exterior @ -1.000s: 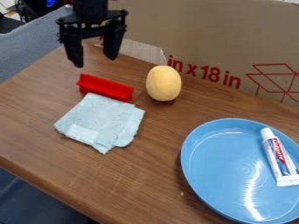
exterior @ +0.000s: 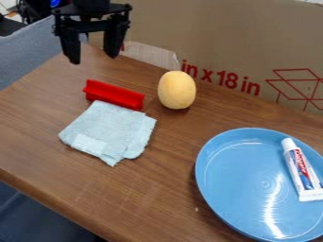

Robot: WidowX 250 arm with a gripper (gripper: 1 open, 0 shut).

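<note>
The black gripper (exterior: 93, 47) hangs at the top left over the table, open, its two fingers apart with nothing visible between them. Below it a red roller-like piece (exterior: 113, 94) lies on the wood. In front of that is a pale blue folded cloth (exterior: 109, 131). A yellow oval object (exterior: 177, 90), like a potato or squash, sits to the right of the red piece. At the lower right a blue plate (exterior: 240, 181) holds a toothpaste tube (exterior: 301, 170).
A cardboard box (exterior: 252, 43) stands along the back of the table (exterior: 113, 198). Grey fabric (exterior: 28, 59) is at the left edge. The middle front of the table is clear.
The gripper has moved up and to the left, away from the red piece. The objects on the table have not moved.
</note>
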